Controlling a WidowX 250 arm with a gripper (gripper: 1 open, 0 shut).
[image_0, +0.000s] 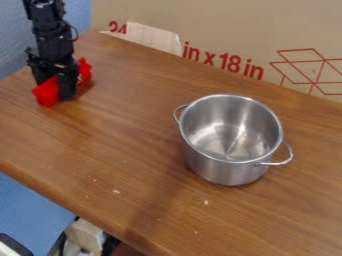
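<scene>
At the table's left edge, my black gripper (60, 75) is lowered over a red object (48, 92), which shows on both sides of the fingers. The dark fingers hide much of the object, and I cannot tell whether they are closed on it.
A steel pot (230, 130) with two handles stands on the wooden table (134, 170) at the right, its inside empty. A cardboard box (267, 45) with printing stands along the back. The middle and front of the table are clear.
</scene>
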